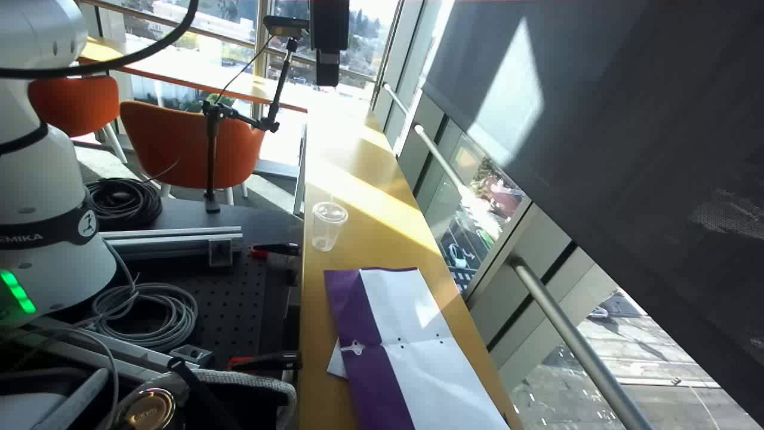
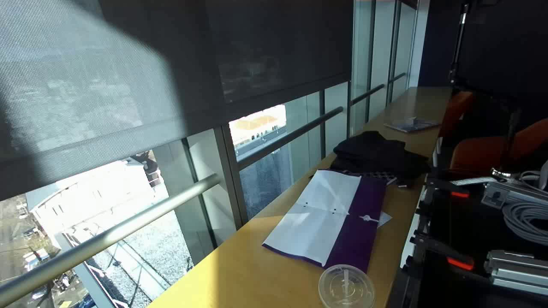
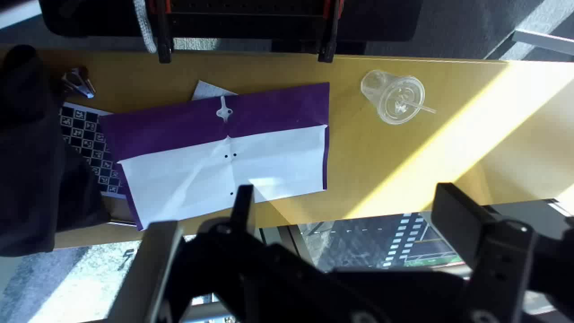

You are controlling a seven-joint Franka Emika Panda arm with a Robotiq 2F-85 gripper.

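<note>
My gripper is open in the wrist view, its dark fingers (image 3: pixel 456 215) wide apart with nothing between them. It looks down on a yellow wooden table (image 3: pixel 371 177). A clear plastic cup (image 3: pixel 375 85) with a lid and straw is on the table, apart from the fingers; in exterior view 1 the cup (image 1: pixel 327 229) stands upright. Beside it lies a creased purple and white sheet (image 3: pixel 280 161), flat and rectangular, with a small pale cutout shape on its purple band. The same sheet (image 2: pixel 321 215) shows in exterior view 2.
Dark cloth (image 3: pixel 27 161) partly covers a black-and-white patterned board (image 3: pixel 89 145) past the sheet's far end. A small white piece (image 3: pixel 210 90) pokes out under the sheet. Windows with a metal rail (image 1: pixel 573 337) border one side. Coiled cables (image 1: pixel 147 315) lie near the arm's base.
</note>
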